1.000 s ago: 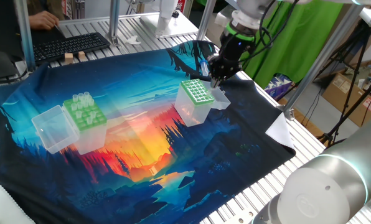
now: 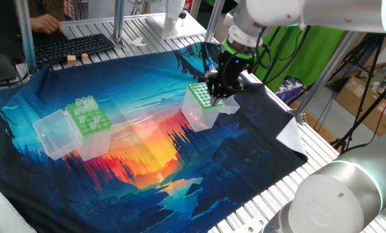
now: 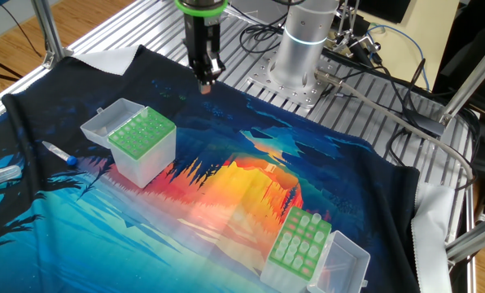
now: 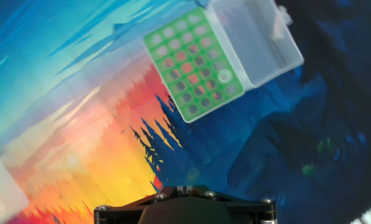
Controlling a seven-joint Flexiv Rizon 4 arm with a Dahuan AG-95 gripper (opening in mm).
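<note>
A clear box with a green gridded top (image 2: 206, 95) stands on the printed cloth, its lid folded open. In the wrist view that green grid (image 4: 187, 62) shows mostly empty holes, with one pale round piece (image 4: 225, 76) near an edge. Another such box (image 3: 299, 240) carries several clear tubes (image 3: 295, 244) in its grid. My gripper (image 3: 206, 86) hangs in the air on the robot-base side of the emptier box, apart from it. Its fingertips (image 4: 180, 190) appear close together, with nothing visible between them.
A blue-capped pen-like item (image 3: 61, 155) lies beside the emptier box. The open lids (image 2: 56, 134) stick out from the boxes. Cloth (image 2: 160, 155) between the boxes is clear. A keyboard (image 2: 75, 48) and a person's hand (image 2: 45, 23) are at the back.
In exterior view 1 my gripper has moved left and down across the picture, from above the open lid to in front of the emptier box's green top. The boxes have not moved.
</note>
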